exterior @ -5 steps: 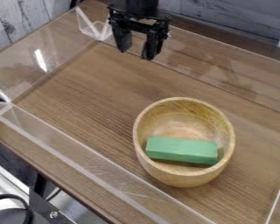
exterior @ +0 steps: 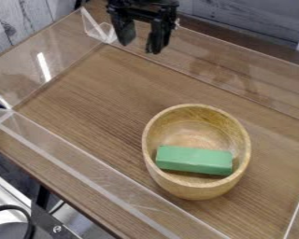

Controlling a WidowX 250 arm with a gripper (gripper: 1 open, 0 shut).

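My gripper (exterior: 141,35) is high at the top centre of the camera view, dark and pointing down, apart from the pale round bowl (exterior: 196,187) at the lower right. It stands open, with nothing visible between its fingers. A green block (exterior: 194,160) lies inside the bowl.
The wooden table (exterior: 90,112) is clear across the middle and right, apart from the bowl holding the green block. Its left edge runs down the left side, with dark cables (exterior: 27,217) at the lower left. Clear plastic strips lie along the table's sides.
My gripper has moved up in the view, away from the bowl. The bowl and green block have not visibly moved.
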